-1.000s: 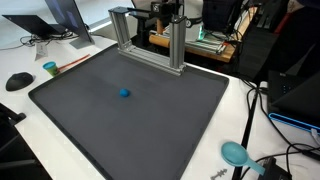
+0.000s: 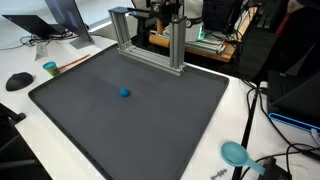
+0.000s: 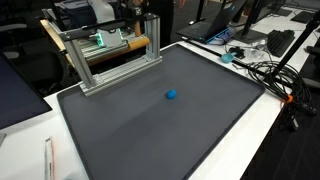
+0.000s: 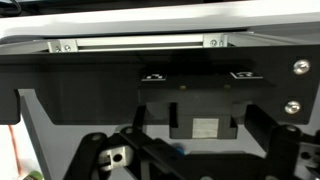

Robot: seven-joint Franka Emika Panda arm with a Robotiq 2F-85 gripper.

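Observation:
In the wrist view a dark block with a grey box-like part (image 4: 203, 122) sits against a wide black bar. My gripper reaches toward it from the bottom edge, a dark finger on either side of the block. Whether these fingers touch it cannot be made out. A small blue object (image 2: 125, 92) lies alone on the dark grey mat (image 2: 120, 130); exterior view 2 shows the same blue object (image 3: 171, 95) right of the middle. The arm's end is hard to pick out in both exterior views, among dark parts above the metal frame (image 2: 150, 57).
The metal frame (image 3: 122, 74) stands at the mat's edge. Beyond the mat are a laptop (image 2: 28, 25), a teal cup (image 2: 50, 68) and a black round item (image 2: 19, 81). A turquoise ladle-like item (image 2: 238, 155) lies at the near right. Most of the mat is clear.

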